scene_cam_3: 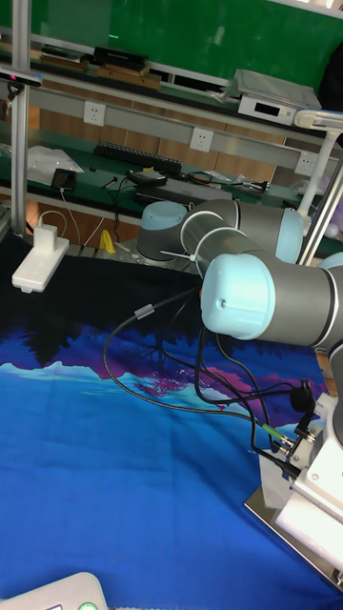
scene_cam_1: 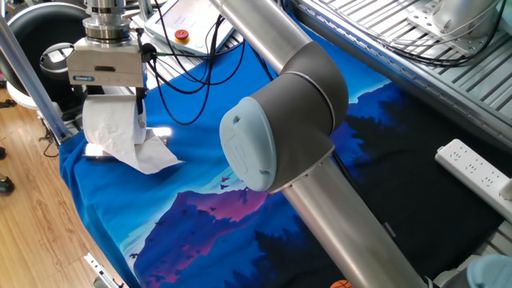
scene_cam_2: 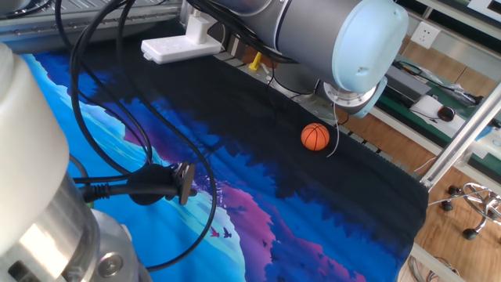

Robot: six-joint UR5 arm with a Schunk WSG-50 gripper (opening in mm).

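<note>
A white paper roll (scene_cam_1: 110, 122) sits directly below my gripper (scene_cam_1: 114, 100) in exterior view 1, its loose sheet (scene_cam_1: 156, 156) trailing to the right. One dark finger (scene_cam_1: 141, 100) shows at the roll's right end; the other is mostly hidden, so whether the fingers press on the roll is unclear. Under the roll lies a shiny metal plate (scene_cam_1: 95, 150) at the cloth's left edge. From exterior view 3, the roll (scene_cam_3: 312, 531) appears at lower right over the plate (scene_cam_3: 266, 512), partly cut off by the frame.
A small orange basketball (scene_cam_2: 315, 137) rests on the dark part of the printed cloth (scene_cam_2: 266, 168). There is a white power strip (scene_cam_1: 472, 166) at the right edge. Black cables (scene_cam_1: 210, 76) loop beside the gripper. The middle of the cloth is clear beneath the arm (scene_cam_1: 300, 120).
</note>
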